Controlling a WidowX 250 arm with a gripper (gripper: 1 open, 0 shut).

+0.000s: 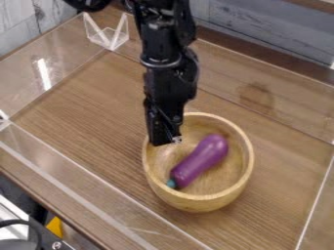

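My black gripper (166,130) hangs from the top centre at the left rim of a round tan bowl (213,197). Its fingertips point down and look close together, with nothing seen clearly between them; whether they touch the rim is hard to tell. A purple eggplant (201,156) with a green tip lies slanted inside the bowl.
The wooden table (72,117) has free room left and behind. A clear plastic holder (107,29) stands at the back left. Table edges run along the left front and back right, and a black cable lies at the lower left.
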